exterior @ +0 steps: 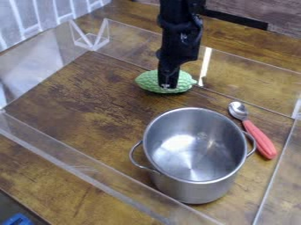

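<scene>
My black gripper (166,81) hangs from the top of the view, its tips down at a green bumpy vegetable (153,80) lying on the wooden surface. The fingertips are small and dark against it; I cannot make out anything held between them. A steel pot (193,156) with two side handles stands in the lower right, empty. A spoon with a red handle (260,139) lies to its right.
Clear plastic walls (70,171) surround the work area. The wooden surface (70,105) on the left is mostly free. A small blue object (14,220) sits at the lower left corner.
</scene>
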